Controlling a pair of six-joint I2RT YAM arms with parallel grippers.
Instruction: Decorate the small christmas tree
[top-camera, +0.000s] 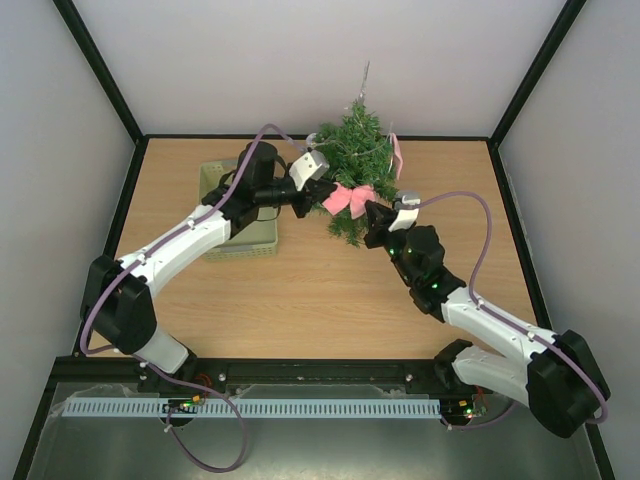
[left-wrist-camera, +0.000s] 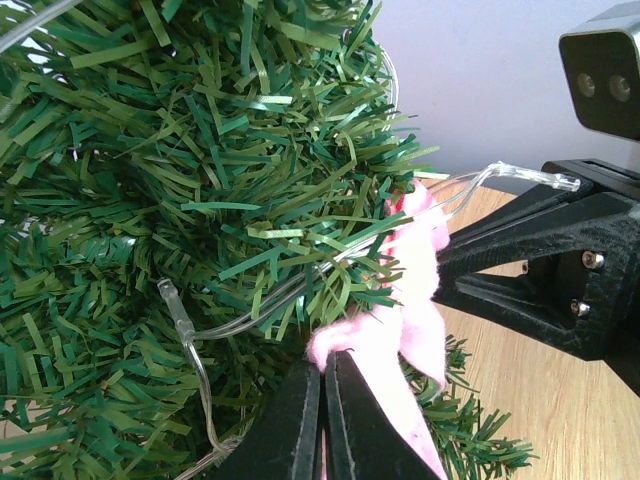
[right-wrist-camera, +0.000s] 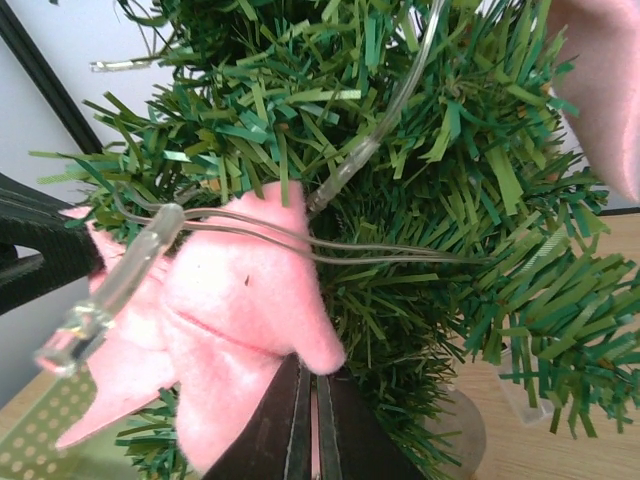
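The small tree (top-camera: 355, 145) stands at the back centre, wrapped in clear light wire, a pink bow (top-camera: 350, 198) on its front. My left gripper is shut at the bow's pink cloth (left-wrist-camera: 390, 390), against the tree's left side; whether cloth is between its tips is unclear. My right gripper is shut at the bow's lower part (right-wrist-camera: 225, 320), from the front right; its tips are partly hidden by cloth. Another pink piece (right-wrist-camera: 600, 90) hangs higher on the tree's right.
A pale green basket (top-camera: 235, 240) stands left of the tree, partly under my left arm. The front and right of the wooden table (top-camera: 300, 310) are bare. Walls surround the back and sides.
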